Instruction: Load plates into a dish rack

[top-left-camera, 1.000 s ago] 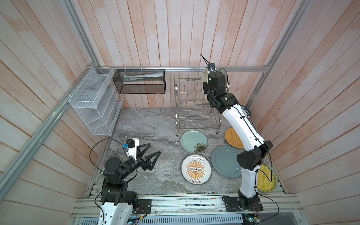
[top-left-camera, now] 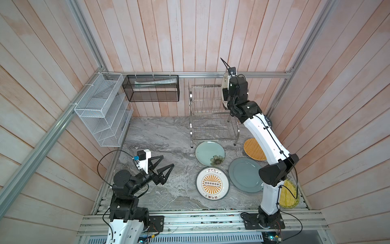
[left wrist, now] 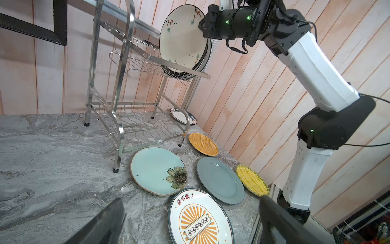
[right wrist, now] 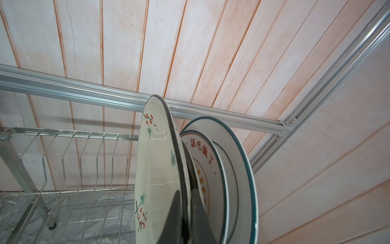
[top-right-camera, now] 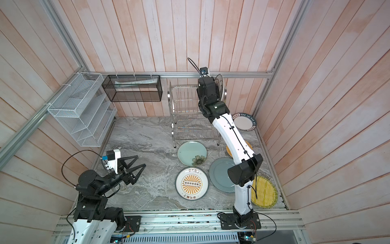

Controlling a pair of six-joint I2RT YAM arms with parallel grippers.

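Observation:
My right gripper is at the right end of the steel dish rack's (top-right-camera: pixel 182 105) upper tier, shut at the edge of a cream floral plate (right wrist: pixel 158 162). That plate stands upright with several others, including a lettered plate (right wrist: pixel 213 179). My left gripper (top-left-camera: pixel 166 168) stands open over the left side of the table, holding nothing. A mint plate (top-left-camera: pixel 205 150), an orange-patterned plate (top-left-camera: pixel 203 179), a grey plate (top-left-camera: pixel 243 170), an orange woven plate (left wrist: pixel 203 143) and a yellow plate (top-right-camera: pixel 264 191) lie flat on the table.
A rimmed white plate (top-right-camera: pixel 243 122) lies at the back right. A black wire basket (top-left-camera: pixel 150 95) and white wire shelves (top-left-camera: pixel 97 105) hang at the back and left. The table's left-middle (top-left-camera: pixel 154 134) is clear.
My right gripper and forearm have shifted slightly to the right at the rack. The left arm and the plates on the table are unchanged.

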